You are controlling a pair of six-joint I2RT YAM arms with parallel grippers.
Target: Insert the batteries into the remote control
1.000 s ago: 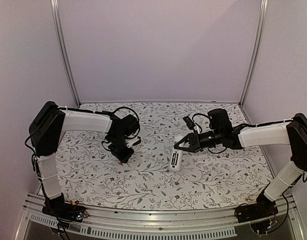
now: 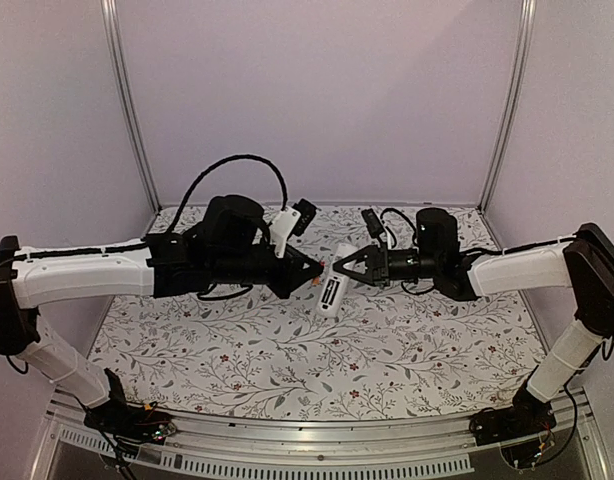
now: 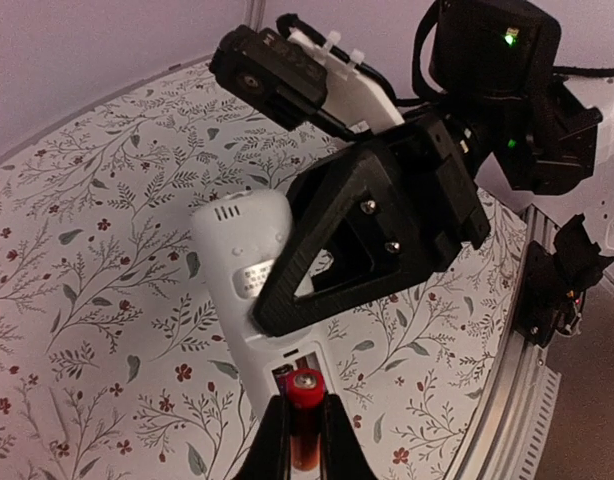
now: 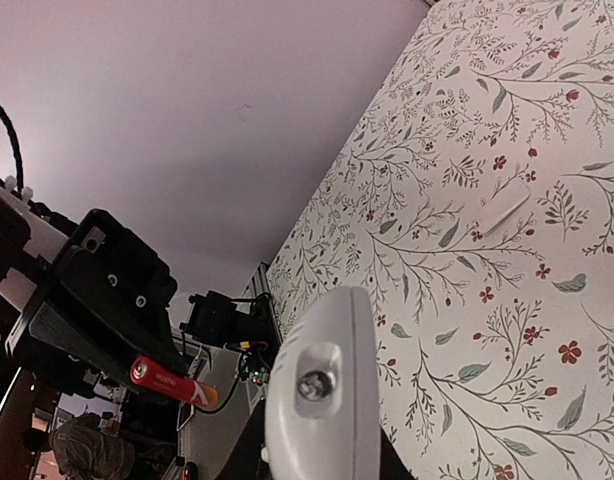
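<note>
A white remote (image 2: 330, 294) (image 3: 232, 260) (image 4: 322, 410) is held upright-tilted in my right gripper (image 2: 352, 262), which is shut on it; its battery compartment shows as a dark slot at the lower end. My left gripper (image 2: 309, 272) is shut on a red battery (image 3: 305, 395), held just beside the remote, in front of the compartment in the left wrist view. Whether the battery touches the remote cannot be told.
The flowered table (image 2: 237, 360) is largely clear, with a small pale flat piece (image 4: 502, 210) lying on it. Walls stand at the back and both sides.
My left gripper has risen and moved right with the battery, close to the remote. My right gripper has moved slightly left and up with the remote.
</note>
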